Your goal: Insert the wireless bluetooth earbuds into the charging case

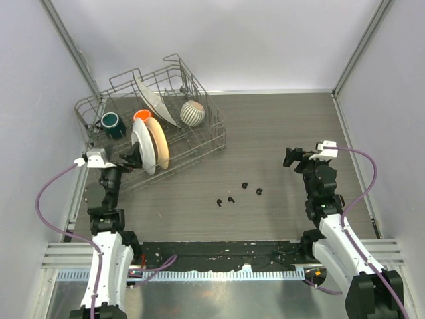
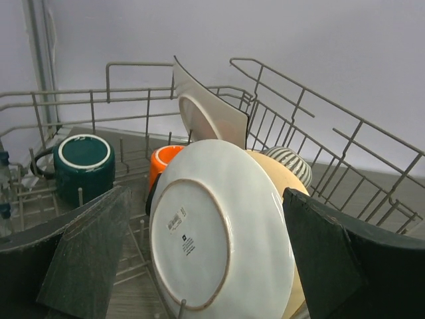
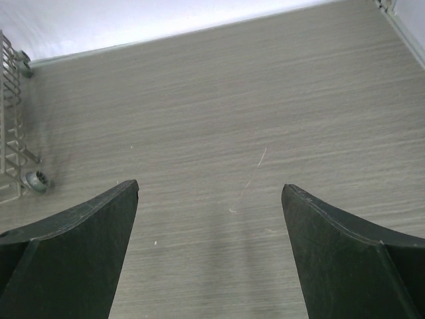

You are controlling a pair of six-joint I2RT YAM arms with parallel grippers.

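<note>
Several small black pieces lie loose on the grey table, among them one at the front left (image 1: pixel 219 203), one beside it (image 1: pixel 231 199), and a rounder pair, of which one (image 1: pixel 245 185) is farther back and the other (image 1: pixel 259 191) to its right. They look like earbuds or tips, too small to tell apart. A dark rounded object (image 1: pixel 340 201), perhaps the charging case, is mostly covered by the right arm. My left gripper (image 1: pixel 131 157) is open at the dish rack's front, facing a white plate (image 2: pixel 259 219). Over bare table, my right gripper (image 1: pixel 293 158) stands open and empty.
A wire dish rack (image 1: pixel 192 159) fills the back left, holding plates, a green mug (image 1: pixel 113 125), an orange cup (image 1: pixel 142 115) and a striped bowl (image 1: pixel 192 113). White walls close in the sides and back. Centre and back right of the table are free.
</note>
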